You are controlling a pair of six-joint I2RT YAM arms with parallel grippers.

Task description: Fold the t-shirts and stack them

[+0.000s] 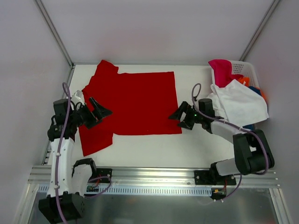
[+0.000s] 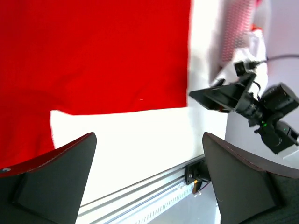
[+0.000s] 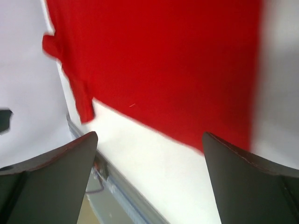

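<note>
A red t-shirt [image 1: 131, 102] lies spread on the white table, its left part with a sleeve reaching toward the front edge and a lifted corner at the back. My left gripper [image 1: 99, 112] hangs open over the shirt's left part; in the left wrist view its fingers frame bare table and red cloth. My right gripper [image 1: 181, 116] is open at the shirt's front right corner; in the right wrist view that blurred corner lies between and beyond the fingers.
A white basket [image 1: 247, 71] at the back right holds pink, orange and blue cloths, with a white cloth [image 1: 240, 105] draped over its front. Bare table [image 1: 145, 151] runs along the front.
</note>
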